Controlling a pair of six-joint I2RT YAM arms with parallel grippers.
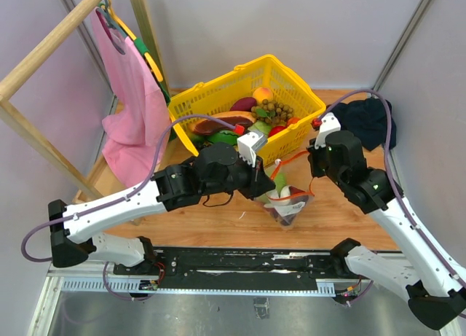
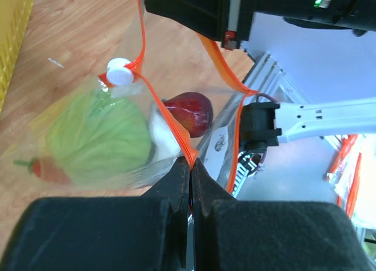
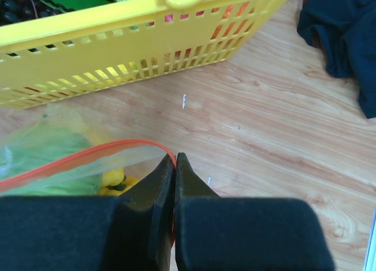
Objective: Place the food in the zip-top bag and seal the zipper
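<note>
Between both arms hangs the clear zip top bag (image 1: 285, 207) with an orange rim, its mouth spread open. Inside show a green food piece (image 2: 100, 133), a dark red one (image 2: 191, 113) and a white one (image 2: 164, 136). My left gripper is shut on the orange rim at one side of the mouth. On the other side, my right gripper is shut on the rim as well. A round white slider (image 2: 120, 72) sits on the rim away from both fingertips.
A yellow basket (image 1: 207, 89) of toy food stands close behind the bag. Dark cloth (image 1: 364, 122) lies at the back right, and a pink cloth (image 1: 135, 121) hangs from a wooden rack at left. Bare wood lies right of the bag.
</note>
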